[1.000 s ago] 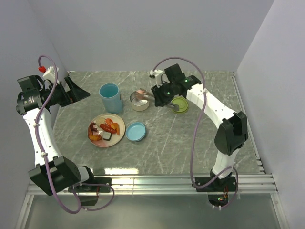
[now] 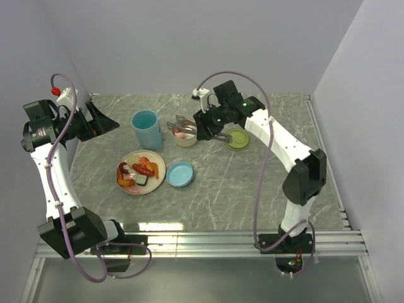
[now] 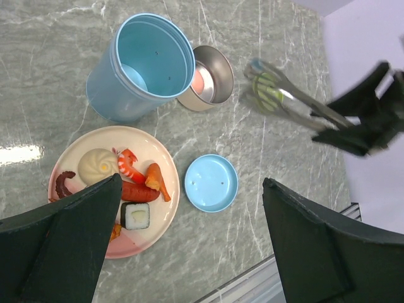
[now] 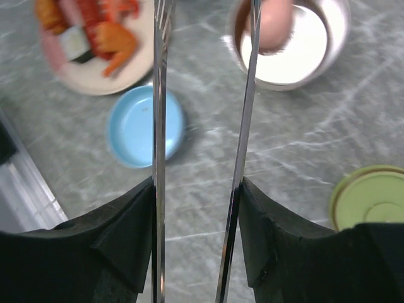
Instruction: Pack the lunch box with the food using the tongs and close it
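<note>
A steel bowl (image 2: 185, 141) holding a pinkish item (image 4: 273, 30) is under my right gripper, whose long metal blades are parted, with nothing visible held between them. The plate of food (image 2: 134, 187) carries shrimp, sausage, a sushi roll and other pieces; a blue dish (image 2: 180, 174) sits beside it. My left gripper (image 2: 101, 120) hangs open over the left side of the table, empty.
A blue cylindrical container (image 2: 147, 131) stands left of the bowl. A green round dish (image 2: 237, 141) lies to the right, beneath the right arm. The front middle and right of the grey table (image 2: 271, 196) are clear.
The right arm's gripper is now slightly left of where it was. The left arm has not moved.
</note>
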